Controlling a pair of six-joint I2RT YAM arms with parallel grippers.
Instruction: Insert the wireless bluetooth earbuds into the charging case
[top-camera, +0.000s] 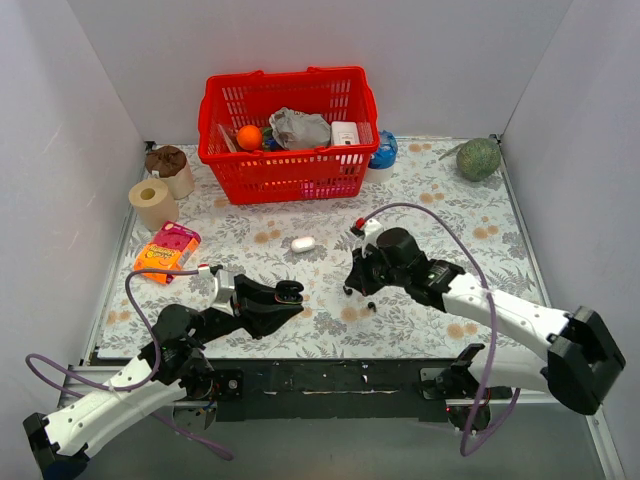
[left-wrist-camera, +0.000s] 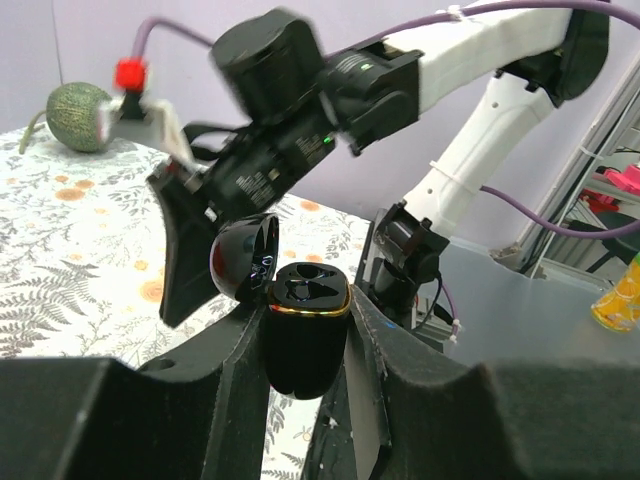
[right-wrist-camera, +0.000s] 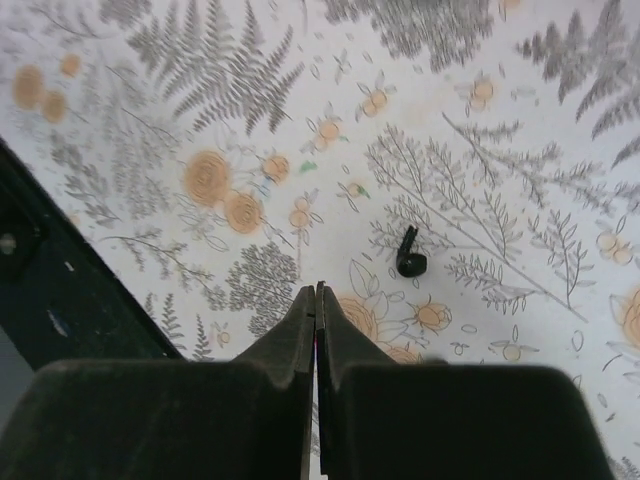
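Observation:
My left gripper (top-camera: 287, 312) is shut on the black charging case (left-wrist-camera: 306, 345), which has a thin gold rim. Its rounded lid (left-wrist-camera: 243, 256) stands raised, and I cannot see well into the slots. Over the middle of the table my right gripper (top-camera: 357, 290) points down, its fingers (right-wrist-camera: 270, 370) pressed together with nothing showing between them. A black earbud (right-wrist-camera: 410, 257) lies on the cloth just ahead of those fingertips. In the top view, one small black earbud (top-camera: 348, 290) is beside the right fingertips and another dark piece (top-camera: 372, 306) lies nearer the front edge.
A small white object (top-camera: 303, 244) lies mid-table. Behind it stands a red basket (top-camera: 290, 185) of goods. Tape rolls (top-camera: 154, 202) and a snack bag (top-camera: 167, 252) occupy the left side. The right side is largely clear, with a green melon (top-camera: 478, 159) in the far corner.

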